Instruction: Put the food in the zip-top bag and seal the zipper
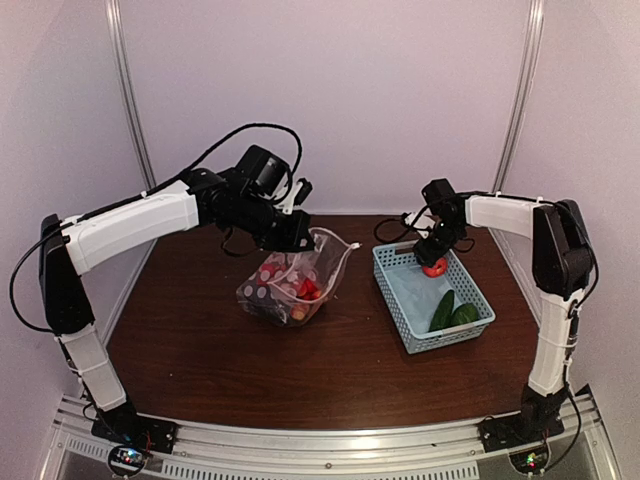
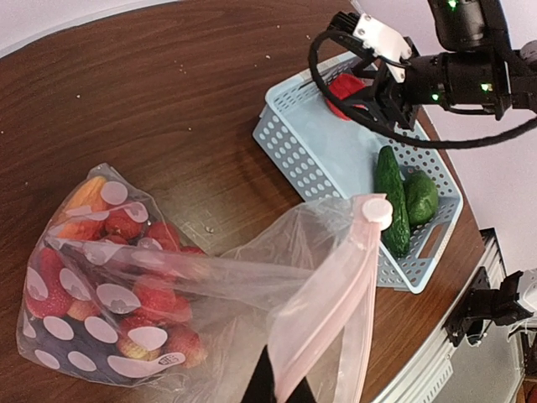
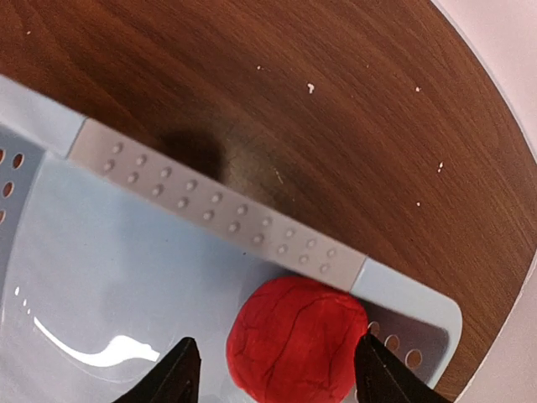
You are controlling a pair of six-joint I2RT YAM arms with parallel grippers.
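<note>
The zip-top bag (image 1: 280, 290) (image 2: 109, 294), holding several red fruits, rests on the table with its top edge raised in my left gripper (image 1: 300, 240), which is shut on it. My right gripper (image 1: 428, 250) is down in the blue basket (image 1: 410, 330) (image 3: 126, 227), fingers apart on either side of a red tomato-like item (image 1: 435, 268) (image 2: 344, 92) (image 3: 294, 336). A cucumber (image 1: 442, 310) (image 2: 390, 193) and a round green vegetable (image 1: 464, 316) (image 2: 419, 197) lie at the basket's front.
The wooden table (image 1: 220, 370) is clear in front of the bag and left of it. Side walls and a back wall enclose the workspace.
</note>
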